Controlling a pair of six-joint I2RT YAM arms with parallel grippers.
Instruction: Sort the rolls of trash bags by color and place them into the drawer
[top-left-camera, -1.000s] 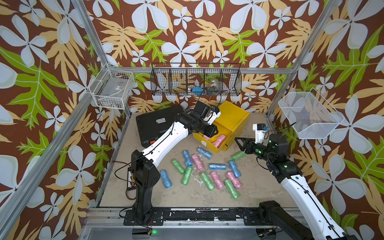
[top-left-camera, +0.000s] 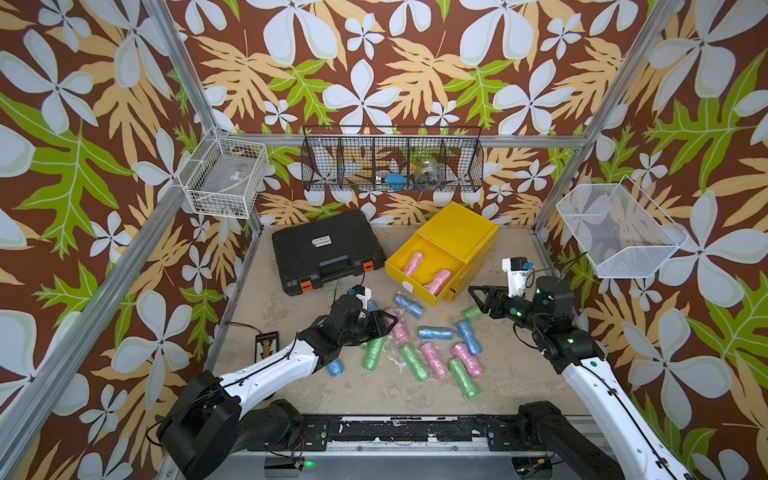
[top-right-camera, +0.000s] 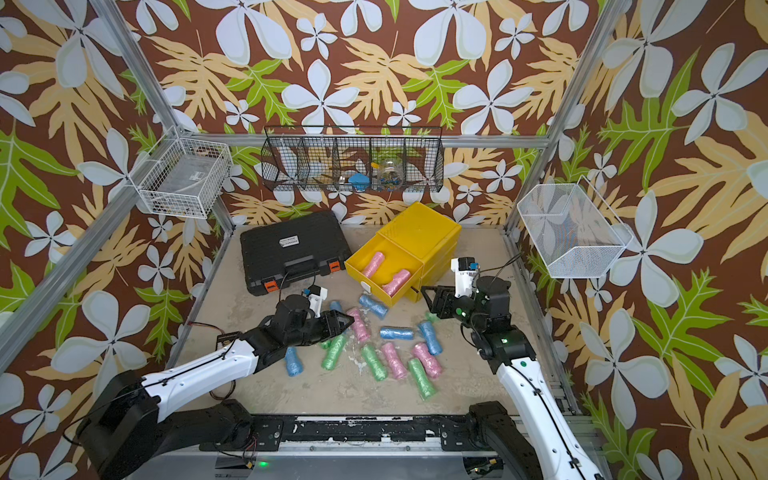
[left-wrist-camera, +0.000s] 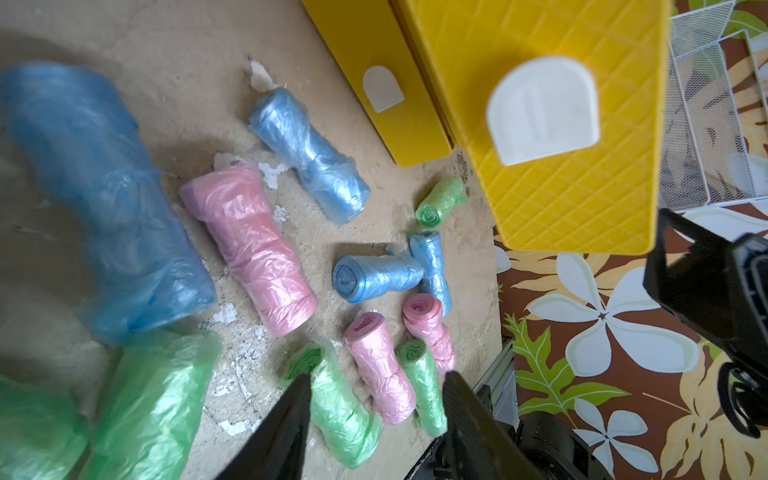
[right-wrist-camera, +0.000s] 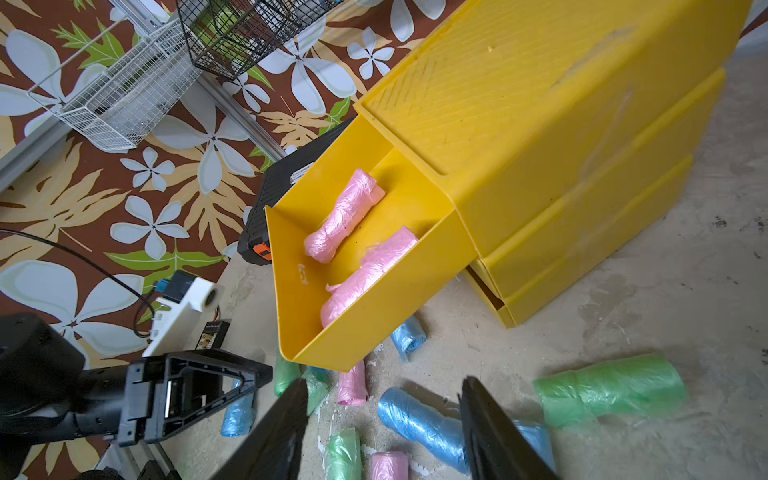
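Observation:
Two pink rolls (right-wrist-camera: 345, 216) lie inside the pulled-out top drawer (right-wrist-camera: 292, 320) of the yellow drawer unit (top-left-camera: 460, 228). Loose on the table are several more rolls: pink (left-wrist-camera: 252, 248), blue (left-wrist-camera: 308, 152) and green (top-left-camera: 413, 361). My left gripper hangs over the left part of this group, its fingers apart and empty; in the top left view it partly covers a pink roll. My right gripper is also open and empty, right of the drawer's front corner and above a green roll (right-wrist-camera: 612, 389) and a blue one (right-wrist-camera: 424, 428).
A black case (top-left-camera: 328, 249) stands left of the yellow unit. Wire baskets hang at the back (top-left-camera: 392, 164), left (top-left-camera: 228, 176) and right (top-left-camera: 620, 228). The table's front strip and its right side are free of rolls.
My left gripper has come from over the drawer back toward the front and left, down among the loose rolls. The right arm has barely moved, and both pink rolls stay in the drawer.

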